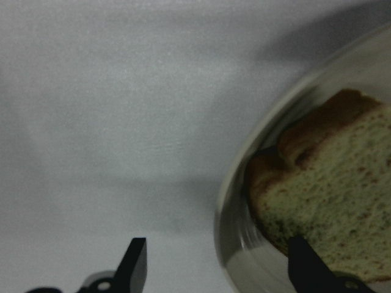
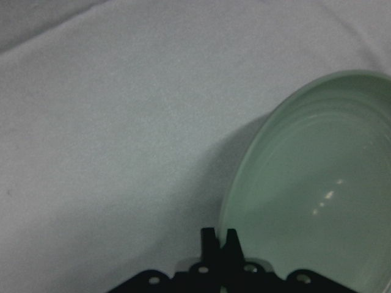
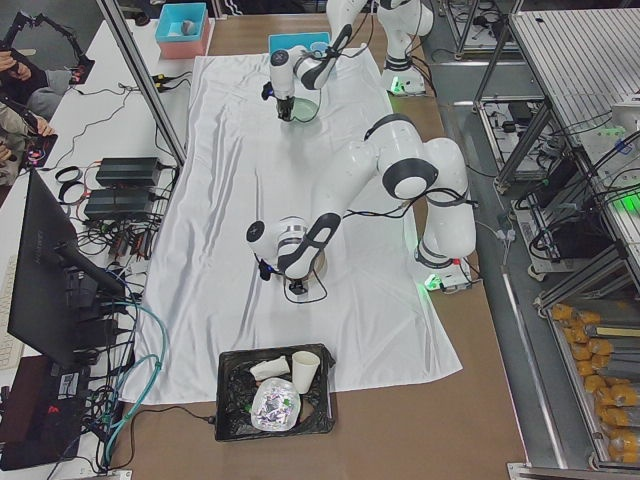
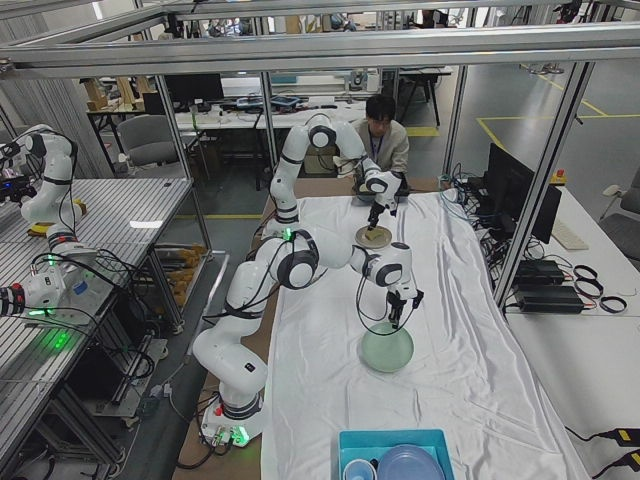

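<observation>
A tan plate [image 1: 235, 247] holding a slice of bread [image 1: 324, 189] is under my left gripper, which is open, one finger over the plate and the other over the cloth; in the camera left view the arm mostly hides this plate. My right gripper has its fingertips close together at the rim of an empty green plate [image 2: 311, 165]; whether the rim is between them is unclear. The green plate also shows in the camera right view [image 4: 387, 350].
A black tray [image 3: 235, 395] with cups and foil sits at one end of the white cloth [image 3: 200, 300]. A blue bin [image 4: 365, 440] with dishes is at the other end. The cloth between the plates is clear. A person sits behind the left arm.
</observation>
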